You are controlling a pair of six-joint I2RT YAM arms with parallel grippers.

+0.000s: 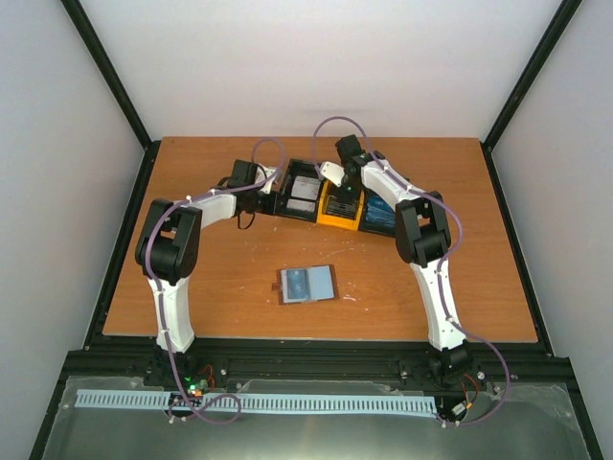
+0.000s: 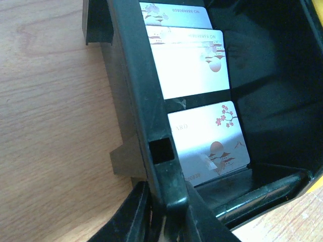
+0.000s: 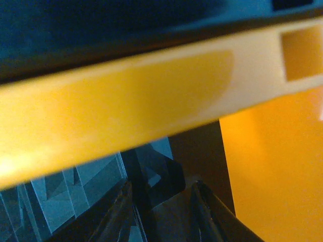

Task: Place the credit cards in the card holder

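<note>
My left gripper is shut on the rim of the black bin point(image 2: 139, 75), one finger on each side of its wall. Inside that bin lie several pale cards, among them a white card point(image 2: 189, 63) and a silver card point(image 2: 209, 143). My right gripper is part open, low in the yellow bin point(image 3: 272, 166), over dark bluish cards point(image 3: 55, 196). No card is clearly held between its fingers; the view there is dim. The card holder point(image 1: 321, 284) lies open on the table in the top view, brown-edged with blue-grey panels.
A third bin with blue contents point(image 1: 379, 213) adjoins the yellow one on its right. In the right wrist view, the near yellow rim hides part of the cards. The wooden table point(image 1: 211, 297) is clear around the card holder.
</note>
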